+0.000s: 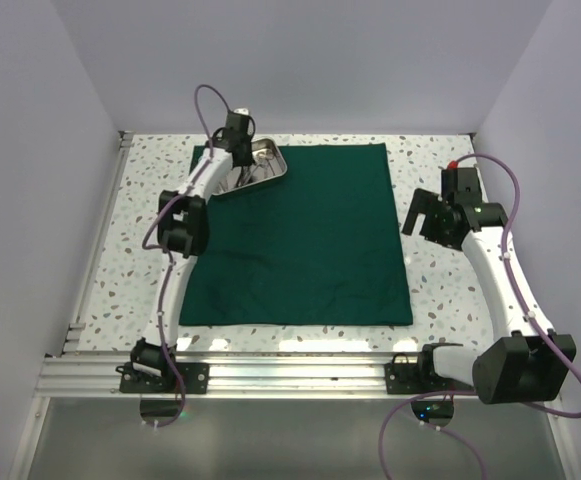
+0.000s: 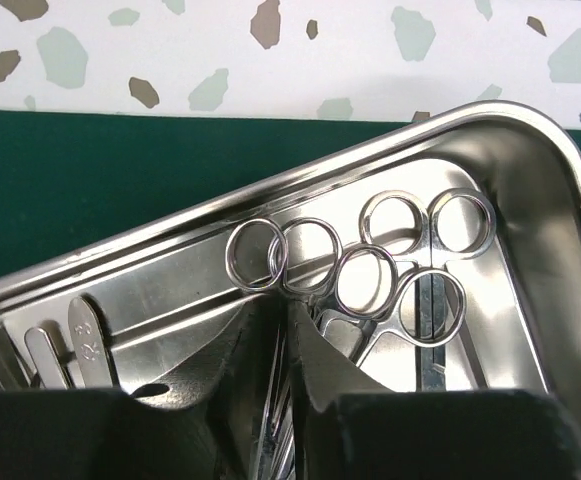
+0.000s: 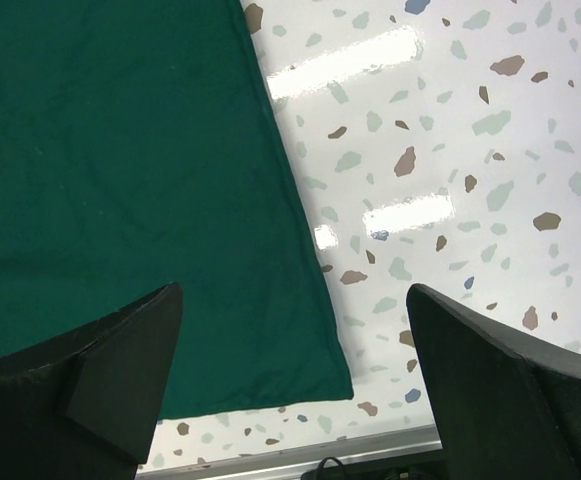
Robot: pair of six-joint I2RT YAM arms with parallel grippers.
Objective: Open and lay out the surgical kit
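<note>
The steel tray [image 1: 282, 163] sits askew at the back left of the green cloth [image 1: 310, 240]. In the left wrist view it holds several ring-handled instruments [image 2: 432, 308] on the right and flat handles [image 2: 92, 345] on the left. My left gripper is over the tray, its fingers close together with a narrow gap. Thin metal shanks show in that gap, just below two ring handles [image 2: 310, 250]; whether the fingers grip them cannot be made out. My right gripper [image 1: 422, 213] stands wide open above the right table strip, with nothing between its fingers.
Most of the green cloth is bare, from the tray to its front edge. Speckled tabletop [image 3: 510, 150] lies clear on the right. A metal rail [image 1: 270, 375] runs along the table's front. Walls close in at both sides and the back.
</note>
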